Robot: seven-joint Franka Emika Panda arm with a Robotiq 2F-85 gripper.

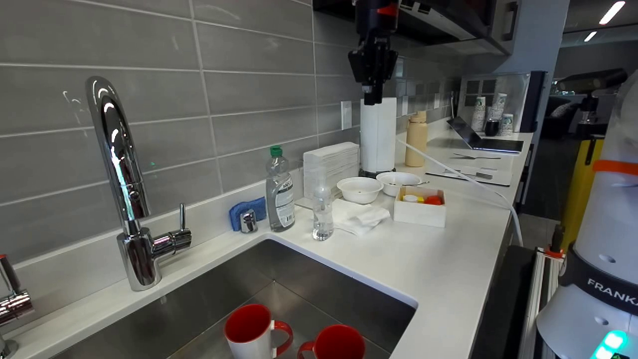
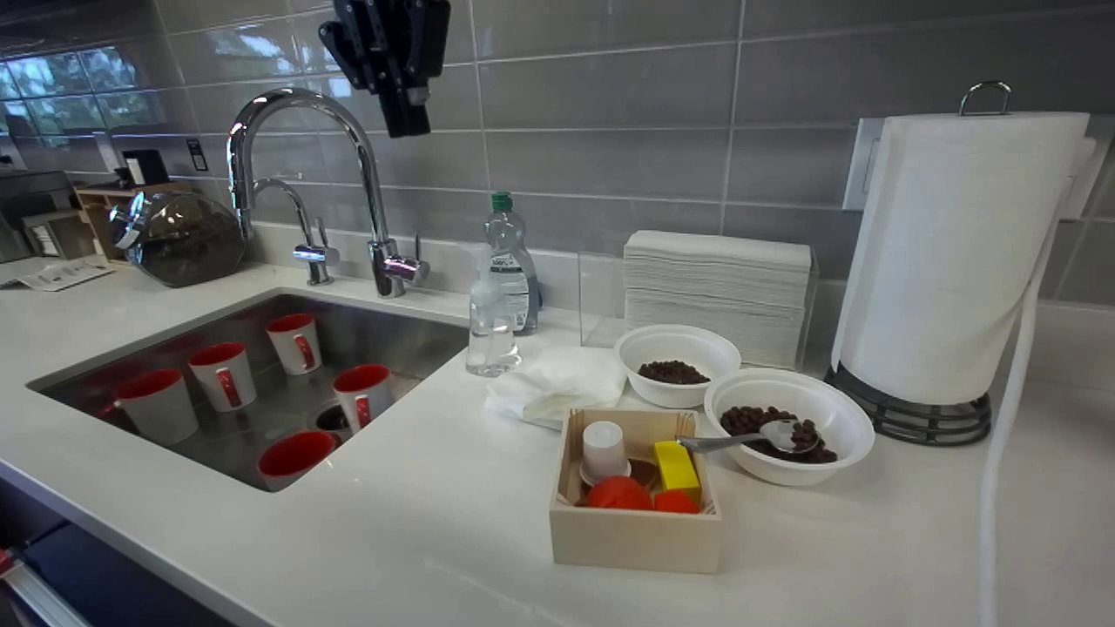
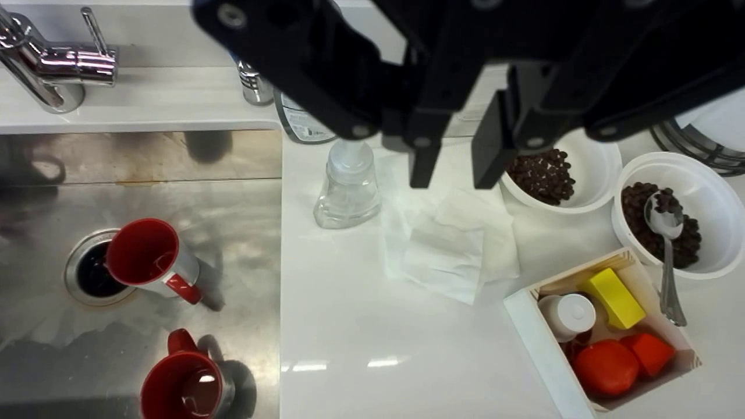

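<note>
High above the counter hangs my gripper, its two fingers parted and only air between them; in the second exterior view it is up near the tiled wall. White folded napkins (image 3: 447, 255) lie on the counter below, in the wrist view. A clear pump bottle (image 3: 349, 185) stands beside them at the sink's edge. To the right are two white bowls (image 2: 677, 392) of dark brown pieces, a spoon (image 2: 721, 443) resting in the nearer one. An open wooden box (image 2: 635, 538) holds a white cup-like piece, a yellow block and red items.
Red-and-white mugs (image 2: 221, 376) stand in the steel sink (image 1: 311, 272), beside a tall chrome faucet (image 2: 303, 99). Dish soap (image 1: 279, 194), a napkin stack (image 2: 716, 303) and a paper towel roll (image 2: 956, 251) line the wall. The counter's front (image 2: 439, 533) is clear.
</note>
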